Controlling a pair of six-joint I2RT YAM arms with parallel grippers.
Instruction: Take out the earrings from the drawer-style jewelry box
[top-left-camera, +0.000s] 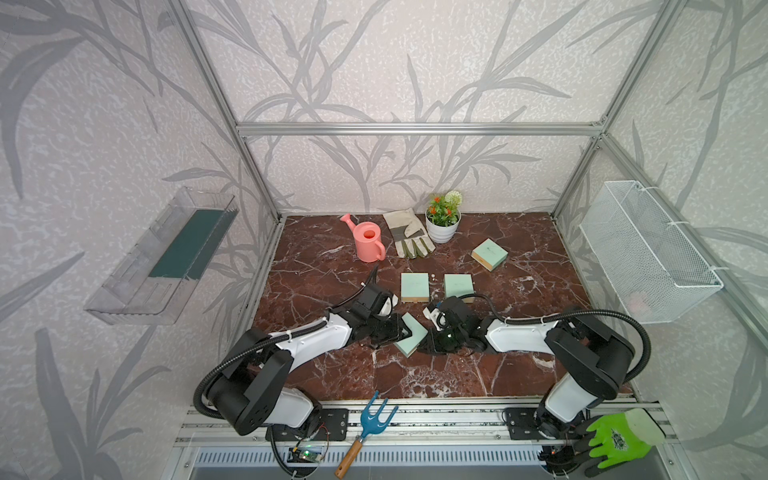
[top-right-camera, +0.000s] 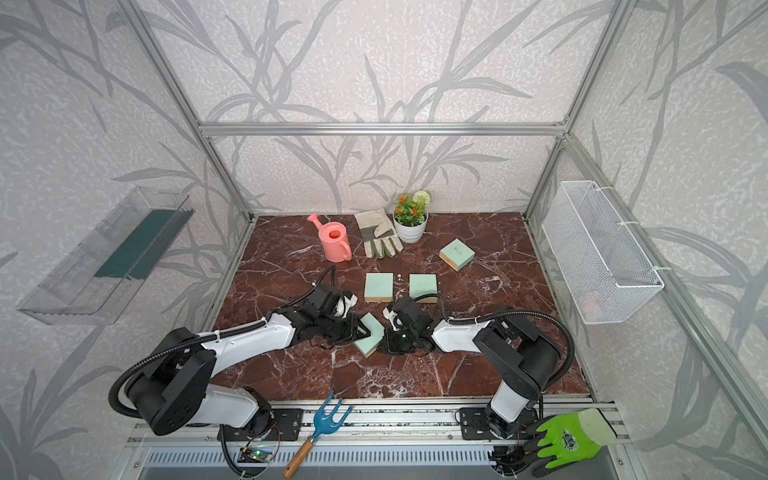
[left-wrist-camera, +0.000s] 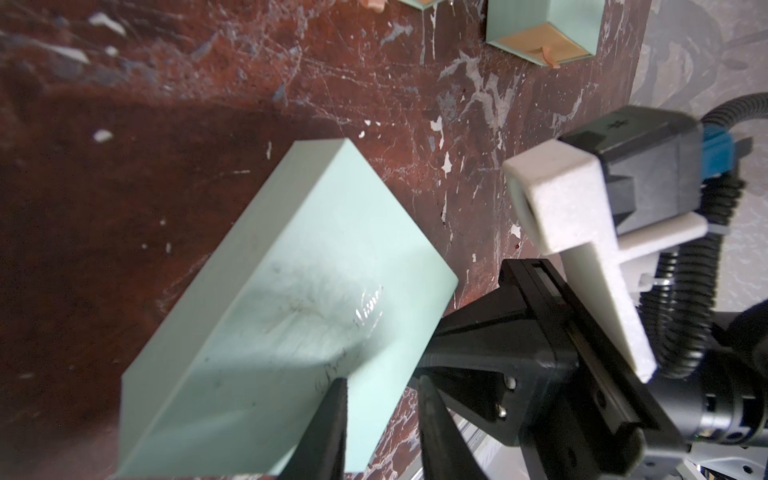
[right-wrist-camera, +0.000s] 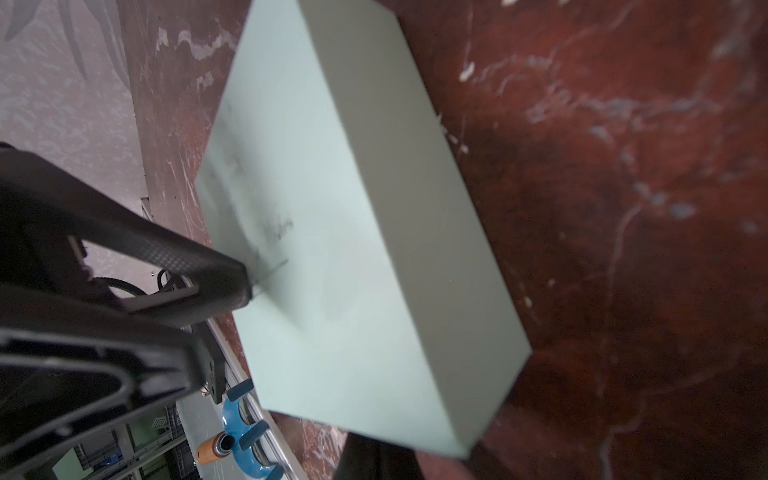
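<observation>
A pale green drawer box (top-left-camera: 411, 337) lies turned at an angle on the dark red marbled table, between my two grippers. In the left wrist view, the plain side and lettered top of this box (left-wrist-camera: 320, 312) show; no drawer opening can be seen. My left gripper stands open, its fingertips at the box's edge. My right gripper is shut at the opposite edge, nothing visible between its fingers; its tips are partly hidden by the box. No earrings can be made out in the box.
Two more green boxes (top-left-camera: 414, 286) stand just behind, with tiny pale specks (top-left-camera: 433, 277) between them. Farther back are another box (top-left-camera: 489, 254), a watering can (top-left-camera: 369, 241), a glove (top-left-camera: 409, 233) and a flowerpot (top-left-camera: 441, 230).
</observation>
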